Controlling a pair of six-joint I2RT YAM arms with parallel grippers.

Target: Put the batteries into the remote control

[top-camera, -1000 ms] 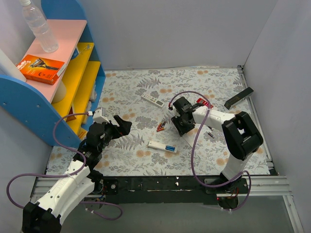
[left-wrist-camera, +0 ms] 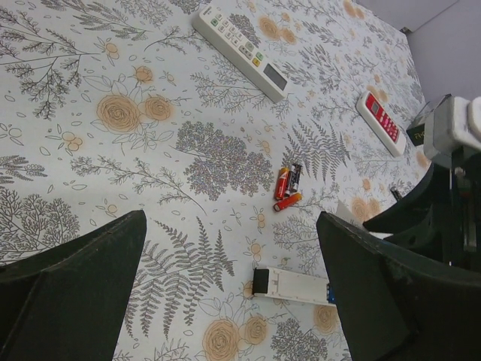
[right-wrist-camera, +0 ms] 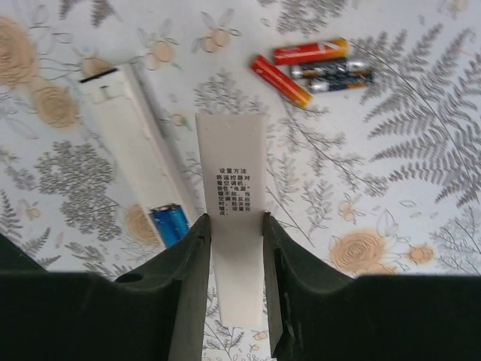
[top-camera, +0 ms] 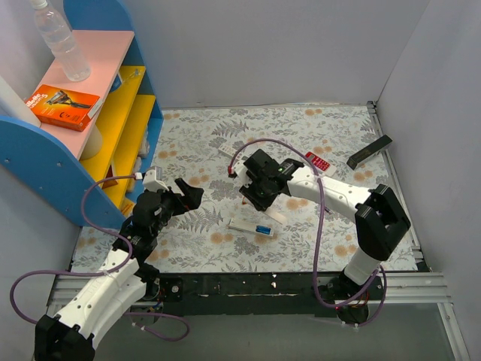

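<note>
The white remote (top-camera: 252,227) lies back up on the table, blue batteries (right-wrist-camera: 170,223) in its open compartment. In the right wrist view, my right gripper is shut on the long white battery cover (right-wrist-camera: 237,143), whose printed text faces the camera. The cover hangs beside the remote, apart from it. Red-orange batteries (right-wrist-camera: 310,51) and dark batteries (right-wrist-camera: 334,75) lie loose nearby, mostly hidden under the right hand in the top view. Over the table's left side, my left gripper (top-camera: 193,194) stands open and empty.
Another white remote (left-wrist-camera: 242,51) lies farther back. A red-faced device (top-camera: 319,162) and a black box (top-camera: 369,152) are at the right. The shelf (top-camera: 120,113) fills the left side. Bare table separates the left gripper from the remote.
My right gripper has moved left with the cover, towards the remote and over the loose batteries, now mostly covered in the top view. The left arm has stayed still.
</note>
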